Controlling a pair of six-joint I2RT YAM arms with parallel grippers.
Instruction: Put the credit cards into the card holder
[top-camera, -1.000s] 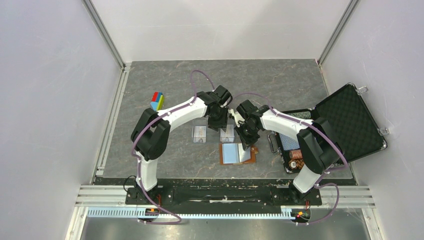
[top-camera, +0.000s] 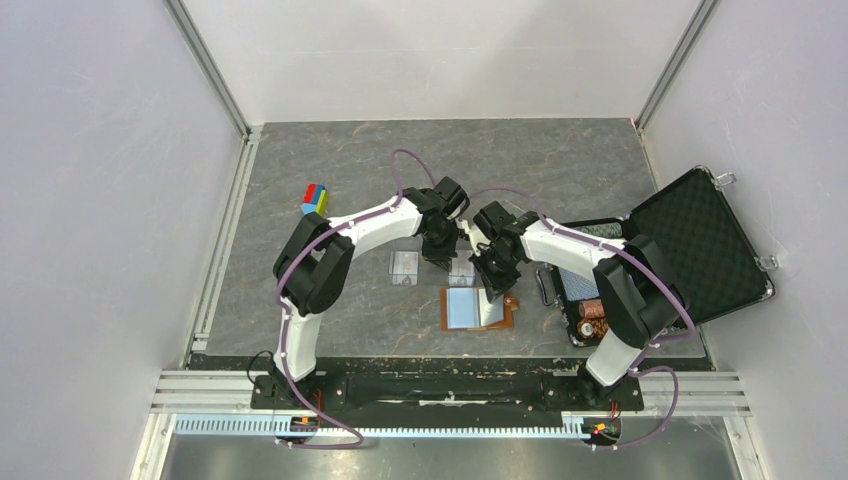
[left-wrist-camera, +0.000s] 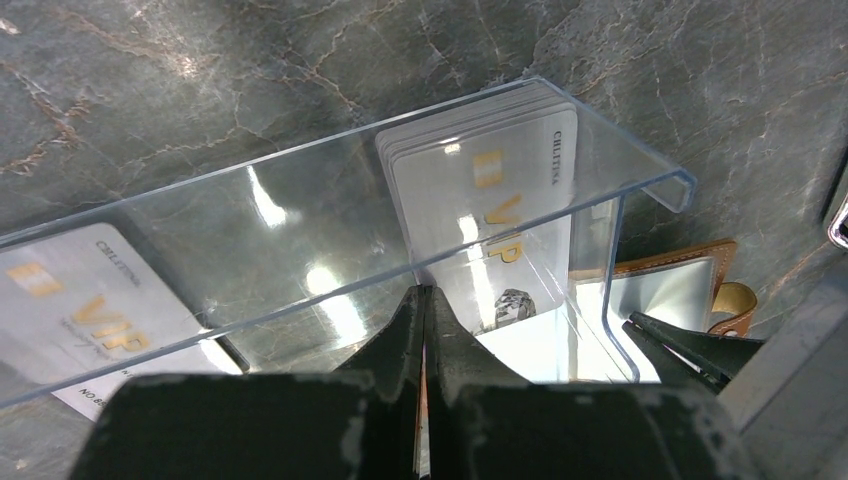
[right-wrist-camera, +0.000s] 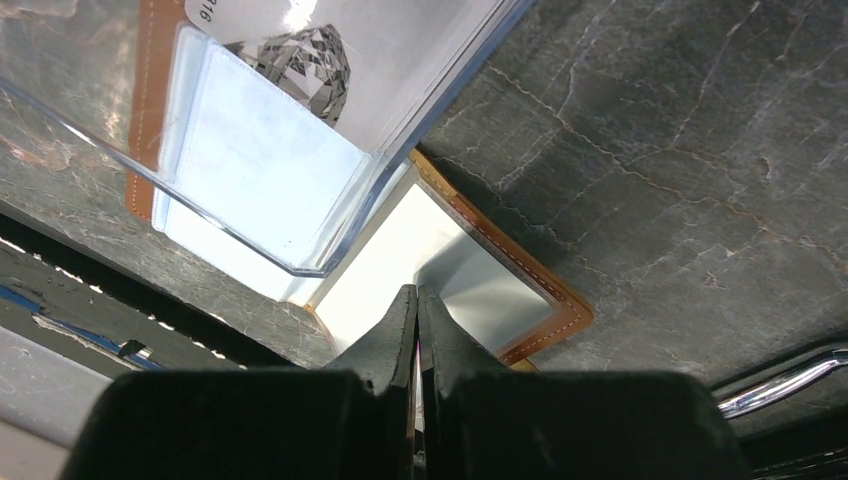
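A stack of white VIP cards (left-wrist-camera: 485, 175) leans in the right part of a clear plastic stand (left-wrist-camera: 300, 296); another white card (left-wrist-camera: 95, 300) shows in its left part. At the stand's front edge, my left gripper is shut with nothing between its fingers, the cards just outside them. The brown card holder (top-camera: 443, 322) lies spread out, its pale sleeves (right-wrist-camera: 250, 160) partly under the stand in the right wrist view. Over its whitish page (right-wrist-camera: 385, 250) my right gripper is shut; anything thin pinched at its tips cannot be made out.
To the right stands an opened black case (top-camera: 700, 250) holding several items, with a metal handle (right-wrist-camera: 790, 385) near the right gripper. Coloured blocks (top-camera: 314, 198) sit far left. The back of the table is clear.
The stand has shifted slightly right. My left gripper closed at the stack of white VIP cards in it but caught none of them. My right gripper stays shut.
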